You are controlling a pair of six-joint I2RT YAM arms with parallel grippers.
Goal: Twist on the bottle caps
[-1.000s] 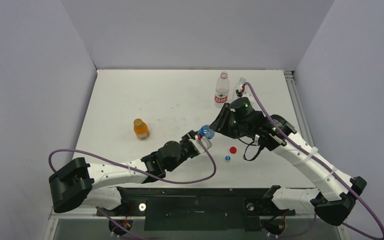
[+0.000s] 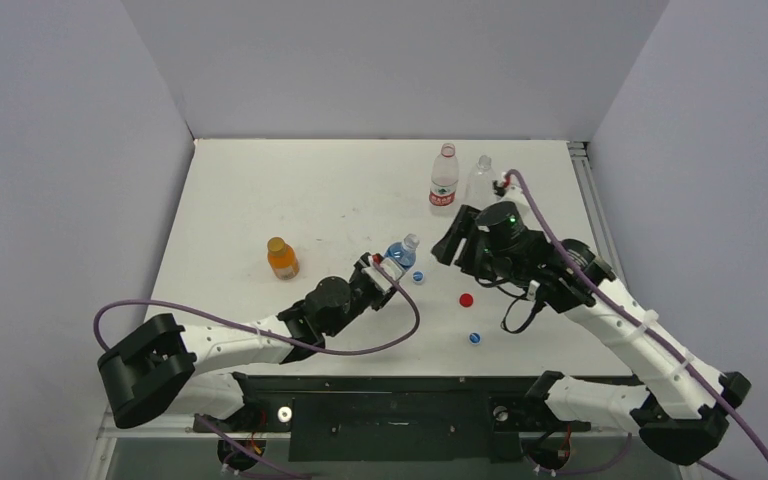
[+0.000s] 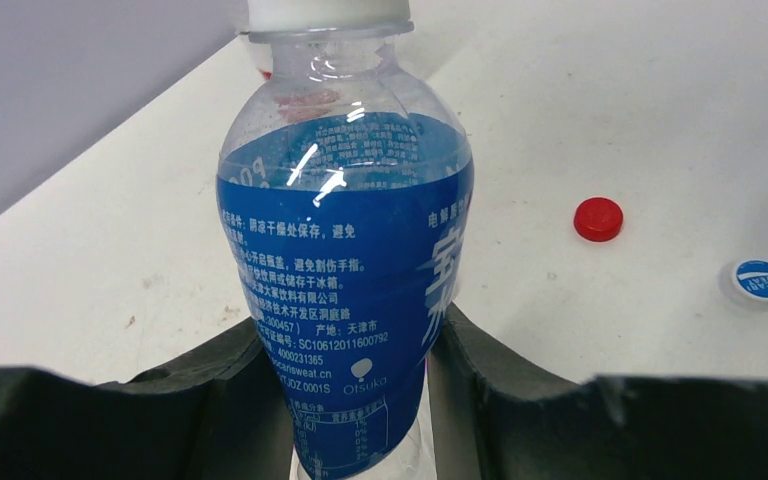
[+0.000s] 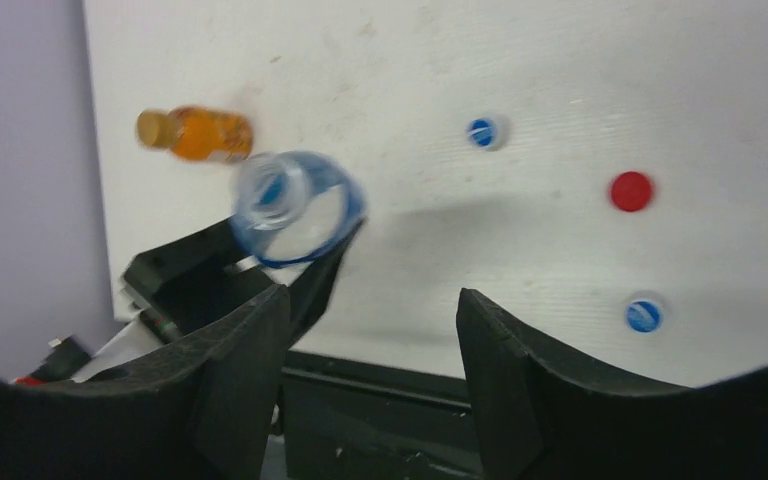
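Observation:
My left gripper [image 2: 387, 264] is shut on a blue-labelled bottle [image 3: 345, 280], held tilted above the table. Its white neck end [image 3: 330, 14] is cut off in the left wrist view and blurred in the right, so I cannot tell whether a cap sits there. My right gripper stands open, nothing between its fingers, a little right of the bottle in the top view. On the table lie a blue-and-white cap [image 4: 487, 131], a red cap [image 4: 631, 191] and another blue-and-white cap [image 4: 645, 315].
An orange bottle [image 2: 282, 261] with its cap on stands at the left. At the back right are a clear bottle with a red label [image 2: 444, 180] and a plain clear one [image 2: 482, 178], partly behind my right arm. The table's back left [image 2: 260, 190] is free.
The grippers have drawn apart: left with its bottle moved slightly left, right moved right. One blue cap now shows near the bottle; the front one lies farther right and nearer the front edge.

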